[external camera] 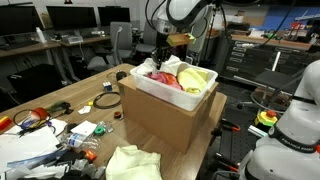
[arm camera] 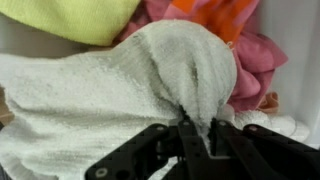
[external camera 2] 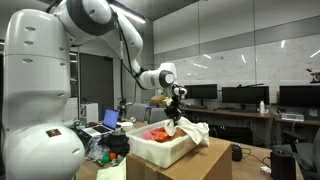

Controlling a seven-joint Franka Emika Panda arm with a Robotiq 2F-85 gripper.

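Note:
A white cloth [arm camera: 110,95] fills much of the wrist view, bunched up towards my gripper. The gripper is shut on a fold of it; the fingertips are partly hidden by the fabric. In exterior view 1 the white cloth [external camera: 174,65] rises above the rim of a white bin [external camera: 165,91]. Exterior view 2 shows part of the cloth [external camera 2: 196,130] spread across the bin's edge. Below it in the wrist view lie a yellow-green cloth [arm camera: 75,18], a pink cloth [arm camera: 257,65] and an orange cloth [arm camera: 222,14].
The bin stands on a brown cardboard box [external camera: 160,116]. Another pale cloth [external camera: 133,163] lies flat on the wooden table [external camera: 107,141]. Papers, cables and bottles crowd the table's left side. Desks, monitors and chairs stand behind the bin.

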